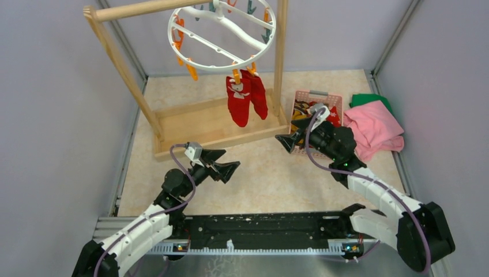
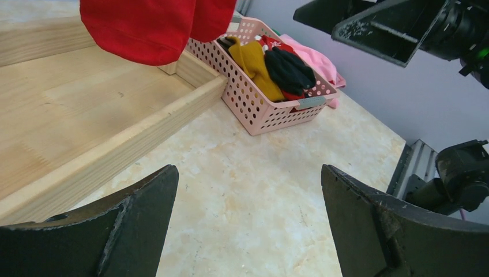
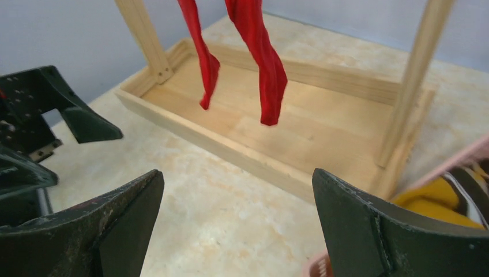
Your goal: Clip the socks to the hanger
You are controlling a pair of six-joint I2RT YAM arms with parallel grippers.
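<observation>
Two red socks (image 1: 239,103) with a pale figure on one hang from orange clips (image 1: 236,77) at the front rim of the white round hanger (image 1: 213,67). Their lower ends show in the left wrist view as red cloth (image 2: 138,29), and in the right wrist view the socks (image 3: 271,81) dangle over the wooden base. My left gripper (image 1: 230,161) stands open and empty over the table, below and in front of the socks. Level with the basket's left side, my right gripper (image 1: 284,131) is likewise open with nothing between its fingers.
The pink basket (image 2: 254,112) holds more socks, among them a mustard one (image 2: 256,66) and a dark one (image 2: 288,72). Pink cloth (image 1: 375,127) and green cloth (image 1: 369,100) lie right of it. A wooden frame (image 1: 121,69) carries the hanger. The table's front middle is clear.
</observation>
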